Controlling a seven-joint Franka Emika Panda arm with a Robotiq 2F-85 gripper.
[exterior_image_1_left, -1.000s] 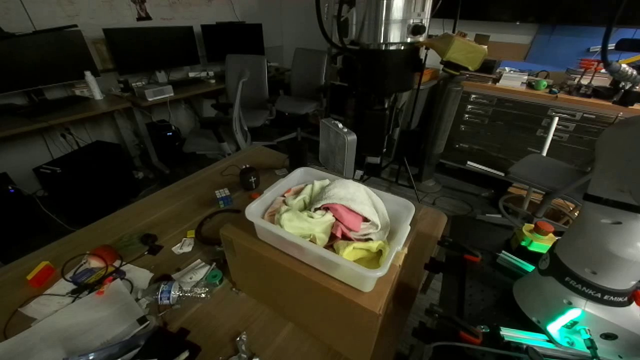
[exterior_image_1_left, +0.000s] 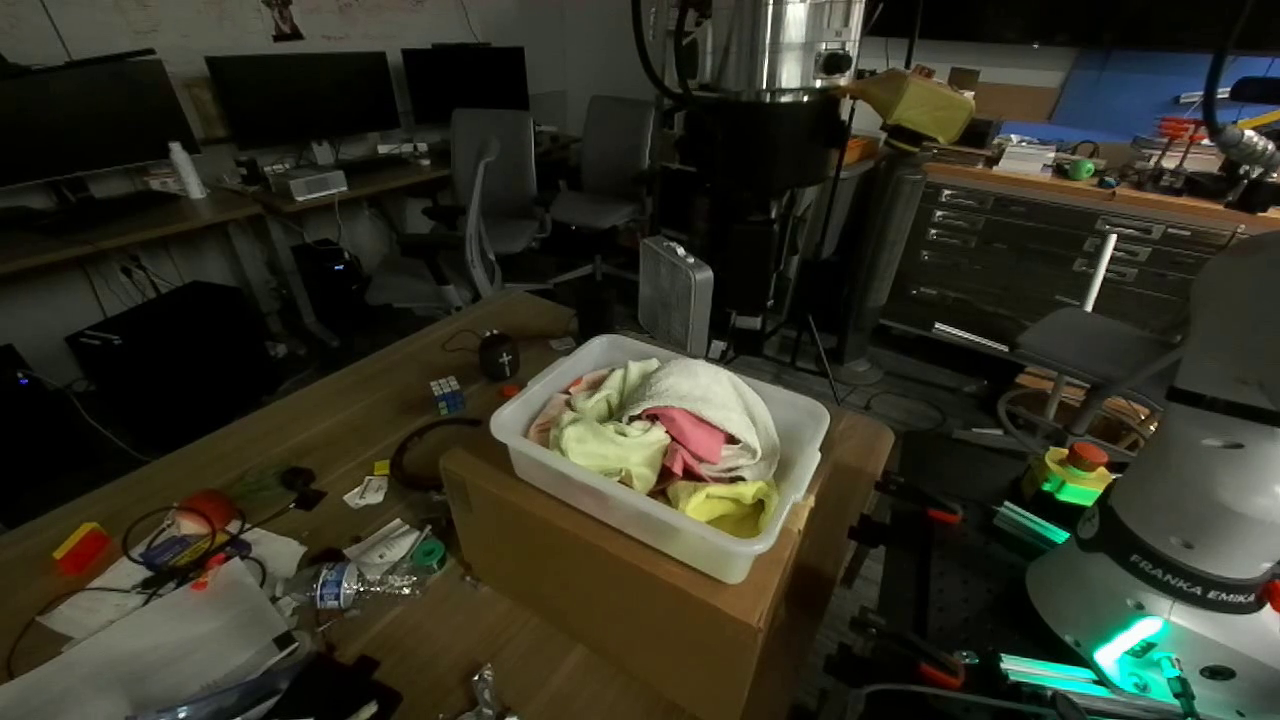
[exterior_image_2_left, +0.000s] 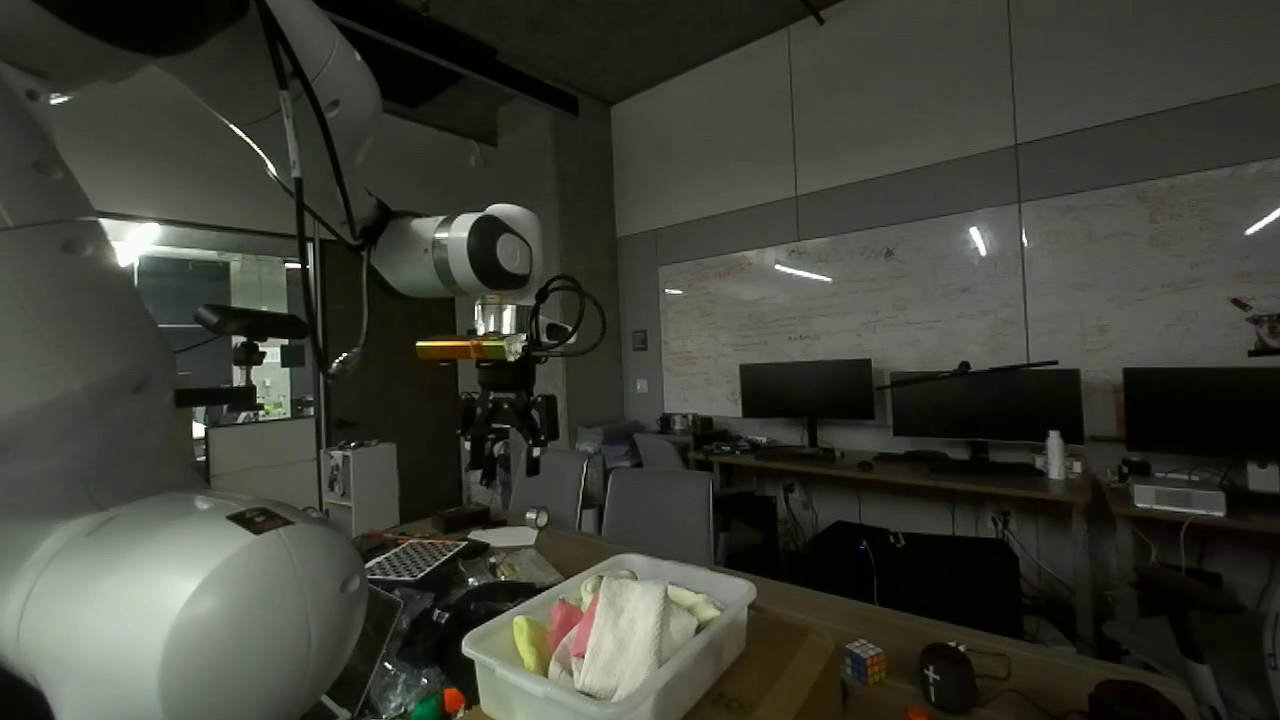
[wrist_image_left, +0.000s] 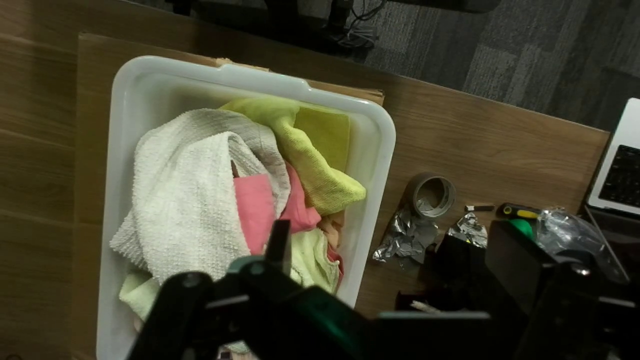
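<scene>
A white plastic bin (exterior_image_1_left: 657, 539) full of crumpled cloths rests on a cardboard box. A white towel (wrist_image_left: 186, 198) lies on top of the heap, with pink cloth (wrist_image_left: 254, 210) showing through its folds. Yellow cloth (wrist_image_left: 312, 159) fills one end, and pale green cloth (exterior_image_1_left: 612, 446) sits at the other side. My gripper (exterior_image_2_left: 512, 466) hangs well above the table, higher than the bin and pointing down. Its fingers (wrist_image_left: 278, 241) stand wide apart in the wrist view, with nothing held between them. The gripper is at the top centre of the frame in exterior view 1.
The cardboard box (exterior_image_1_left: 600, 578) stands on the wooden table. Beside the bin lie a tape roll (wrist_image_left: 433, 195), crumpled foil and a laptop (wrist_image_left: 624, 171). A puzzle cube (exterior_image_1_left: 446, 395) and a round black speaker (exterior_image_1_left: 498, 356) stand behind it. Papers, cables and a bottle (exterior_image_1_left: 339, 586) clutter the table's left part.
</scene>
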